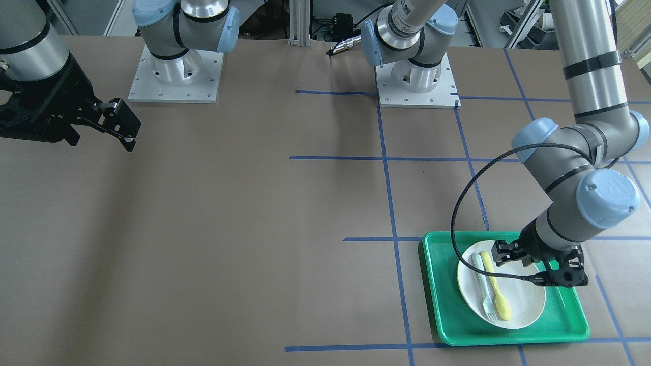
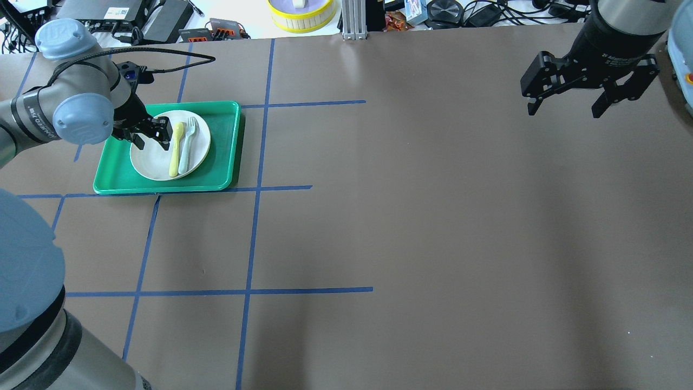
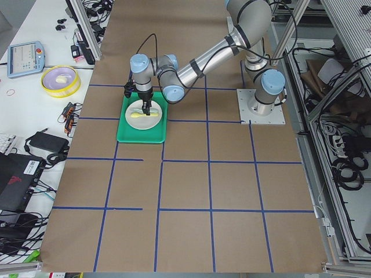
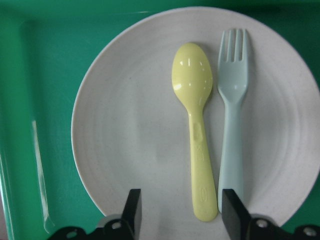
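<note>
A green tray (image 1: 564, 320) holds a white plate (image 4: 130, 120) with a yellow spoon (image 4: 197, 150) and a pale blue fork (image 4: 232, 125) lying side by side. My gripper hangs over the plate, fingers wide apart around the lower handles of the cutlery, open. In the front view my black gripper body hides the back part of the plate; whether the fingertips touch the plate is not clear.
Another black gripper (image 1: 85, 122) stands at the far left in the front view, well away from the tray. The table (image 2: 422, 227) between is bare apart from blue tape lines. More arm bases stand along the edge.
</note>
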